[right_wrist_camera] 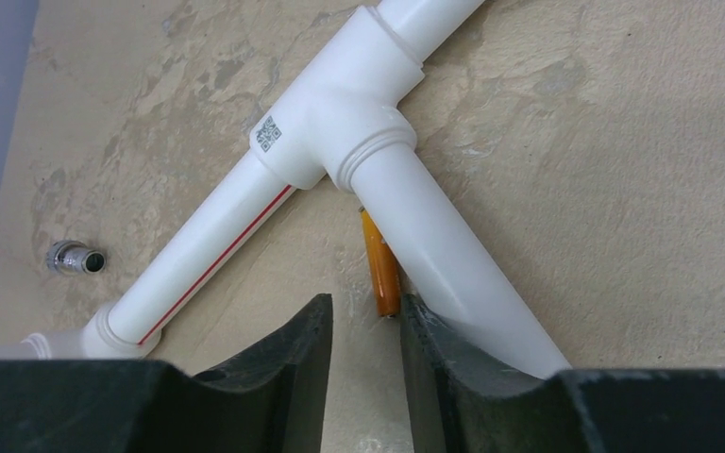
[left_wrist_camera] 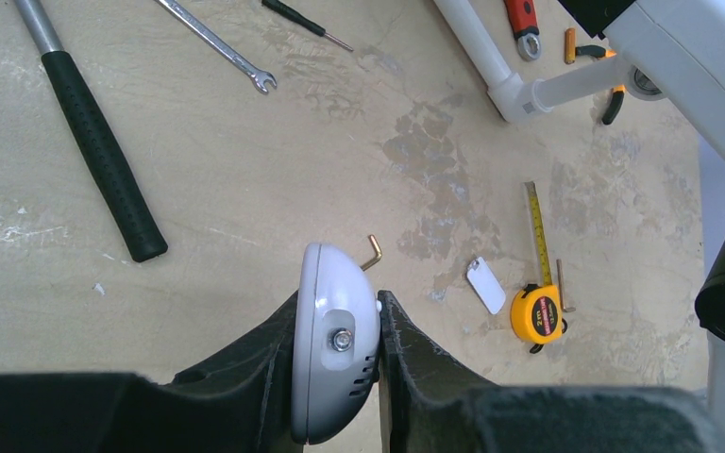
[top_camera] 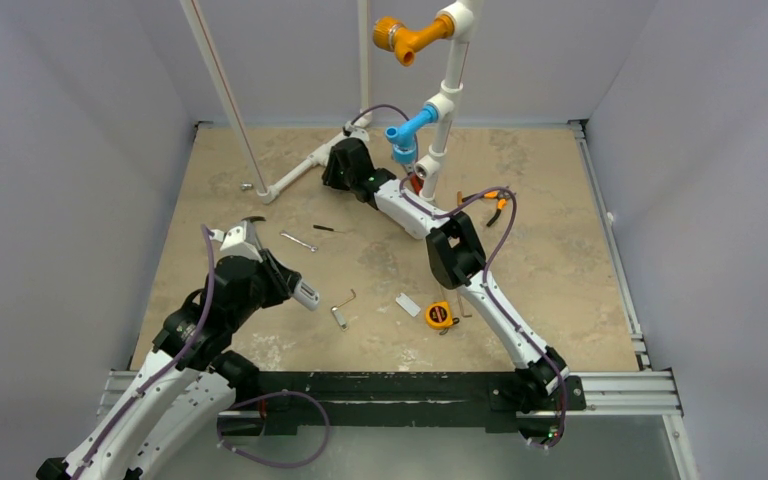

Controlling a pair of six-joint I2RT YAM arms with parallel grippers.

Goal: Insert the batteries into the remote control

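My left gripper is shut on the white remote control (left_wrist_camera: pixel 332 354), held off the table with one end facing the wrist camera. Whether its battery bay is empty is hard to tell. An orange battery (right_wrist_camera: pixel 382 269) lies on the table, against or partly under a white pipe. Just short of it stands my right gripper, fingers apart with nothing between them; the battery's near end is close to the right finger (right_wrist_camera: pixel 427 340). A second orange cylinder, likely a battery (left_wrist_camera: pixel 569 45), lies near the pliers. The white flat piece, perhaps the battery cover (left_wrist_camera: pixel 485 285), rests near the tape measure.
White pipes (right_wrist_camera: pixel 212 245) run beside the right gripper, with a metal socket (right_wrist_camera: pixel 75 258) to the left. A hammer (left_wrist_camera: pixel 104 156), wrench (left_wrist_camera: pixel 217 42), screwdriver (left_wrist_camera: pixel 304 21) and tape measure (left_wrist_camera: pixel 536 313) lie around. The table's middle is mostly clear.
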